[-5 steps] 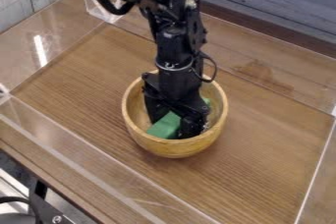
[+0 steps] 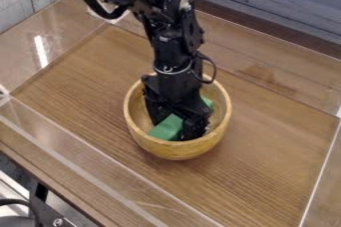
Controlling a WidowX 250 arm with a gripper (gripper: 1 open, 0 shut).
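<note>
A yellow bowl (image 2: 173, 147) sits on the wooden table, with a green block (image 2: 167, 127) inside toward its front left and more green showing at its right. The black arm reaches down from the top, its gripper (image 2: 176, 118) inside the bowl around and over the green block. The dark fingers overlap one another, so what lies between them is hard to make out.
The wooden table (image 2: 266, 171) is clear to the left and right of the bowl. A pale wall or board runs along the back right and top left. A black cable lies past the lower left edge.
The arm and gripper have shifted very slightly; the bowl and green block look almost unchanged.
</note>
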